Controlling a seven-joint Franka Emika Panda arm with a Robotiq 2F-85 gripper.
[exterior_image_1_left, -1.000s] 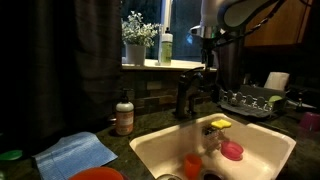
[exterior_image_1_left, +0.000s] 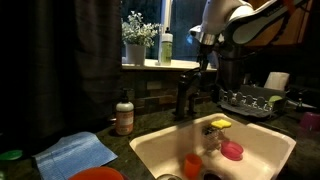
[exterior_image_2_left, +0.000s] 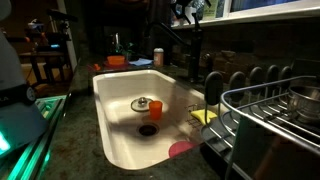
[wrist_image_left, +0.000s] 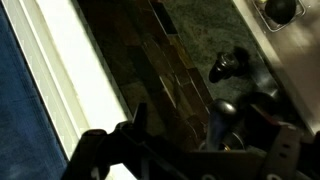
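My gripper (exterior_image_1_left: 203, 58) hangs high in front of the window, above the black faucet (exterior_image_1_left: 186, 92). In the wrist view the dark gripper stands open, with no held object showing. Well below it is the sink (exterior_image_2_left: 112, 125), holding an orange cup (exterior_image_2_left: 155, 113) and a pink bowl (exterior_image_1_left: 232, 150). A yellow sponge (exterior_image_1_left: 221, 124) lies at the sink's back edge. On the windowsill stand a potted plant (exterior_image_1_left: 138, 30) and a green-labelled bottle (exterior_image_1_left: 166, 46), left of my gripper.
A dish rack (exterior_image_2_left: 262, 95) stands beside the sink, with a metal pot (exterior_image_2_left: 304, 104) on it. Left of the sink are a soap bottle (exterior_image_1_left: 124, 115), a blue cloth (exterior_image_1_left: 75, 156) and a red dish (exterior_image_1_left: 98, 173). A white sill (wrist_image_left: 88, 70) runs close by the gripper.
My arm has shifted slightly, with the gripper a little further left and lower in exterior view 1. The objects have stayed where they were.
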